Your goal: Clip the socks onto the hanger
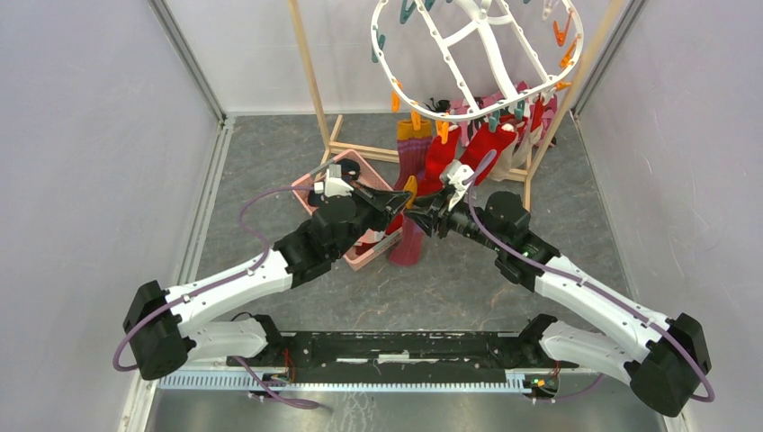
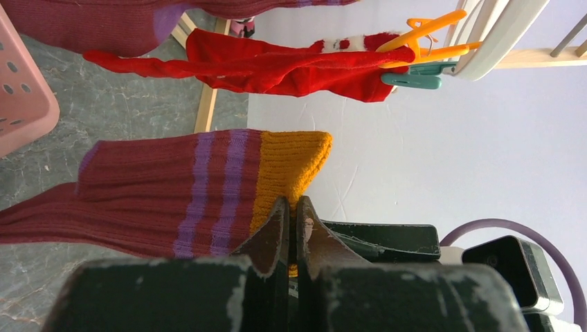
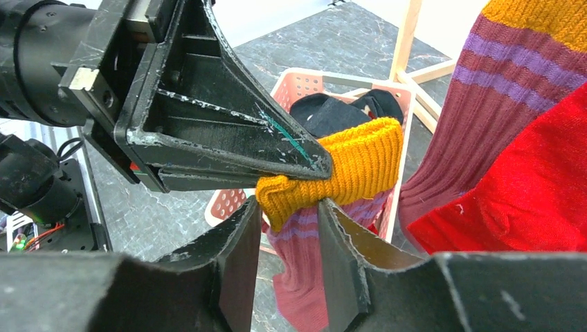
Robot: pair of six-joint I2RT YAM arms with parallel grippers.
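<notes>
A maroon sock with purple stripes and an orange cuff (image 2: 294, 155) hangs from my left gripper, which is shut on the cuff. In the right wrist view, the left fingers pinch that orange cuff (image 3: 363, 162) from the side. My right gripper is partly open, its fingertips close beneath the cuff's near corner; whether they touch it I cannot tell. Above in the top view is the white hanger (image 1: 382, 63) with orange and teal clips. A matching sock (image 1: 414, 148) and a red sock (image 1: 439, 162) hang below its front rim.
A pink basket (image 1: 360, 261) holding more socks stands on the floor beneath the left gripper. Wooden stand legs (image 1: 310, 72) rise on both sides of the hanging socks. Both grippers are very near each other. The floor (image 1: 468, 292) in front is clear.
</notes>
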